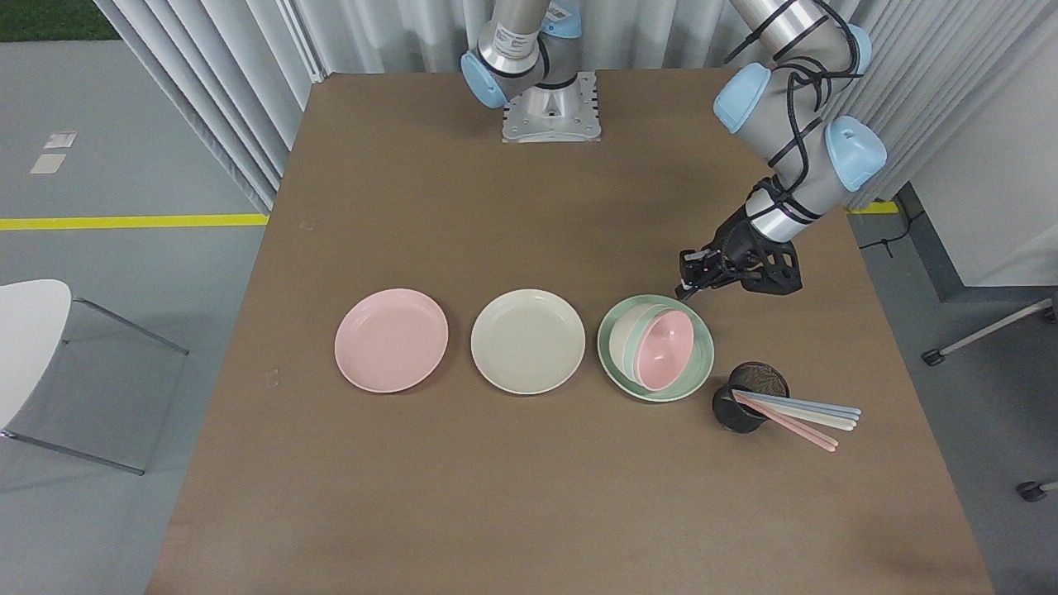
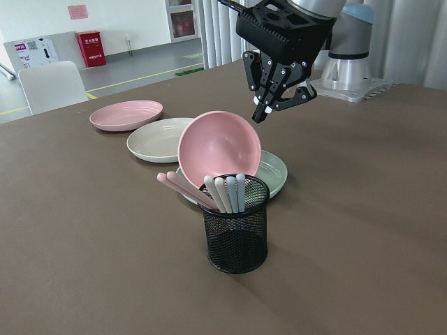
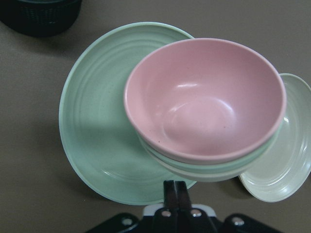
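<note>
A nested stack of bowls, pink bowl on top with pale green and white beneath, sits tilted on the green plate, its opening toward the mesh cup side. My gripper is just beside and above the stack, its fingers shut together with no bowl visible between them. In the front view the white plate is left of the green one, and the pink plate is farther left.
A black mesh cup holding pink, white and blue chopsticks stands right of the green plate. My arm's base is at the back. The front of the table is clear.
</note>
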